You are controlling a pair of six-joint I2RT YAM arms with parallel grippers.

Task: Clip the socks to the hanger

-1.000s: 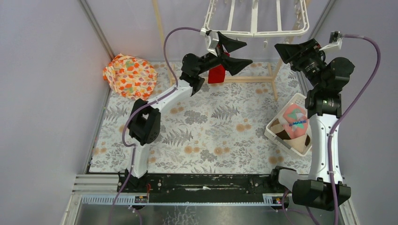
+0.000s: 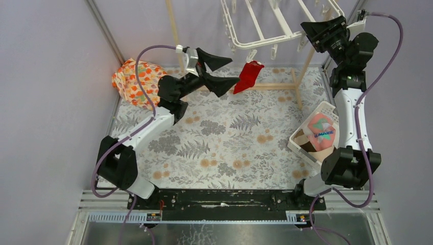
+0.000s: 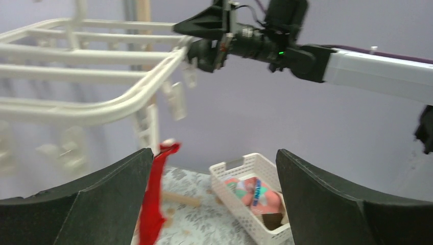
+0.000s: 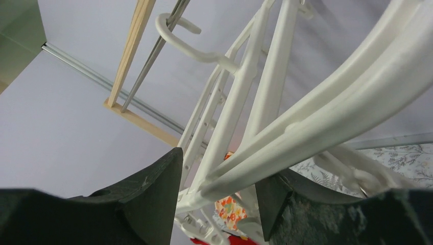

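A red sock hangs from a clip under the white hanger, also at lower left in the left wrist view. My left gripper stands open just left of the sock, nothing between its fingers. My right gripper is up at the hanger's right front corner; in the right wrist view its fingers straddle the white frame, part open. Whether it is closed on the frame I cannot tell.
A white basket with pink and brown socks sits at lower right. An orange patterned cloth lies at back left. The middle of the floral surface is clear; wooden stand bars run along the back.
My left arm has drawn back leftward. My right gripper has moved up to the hanger frame. The hanger has tilted, and the red sock now hangs slanted.
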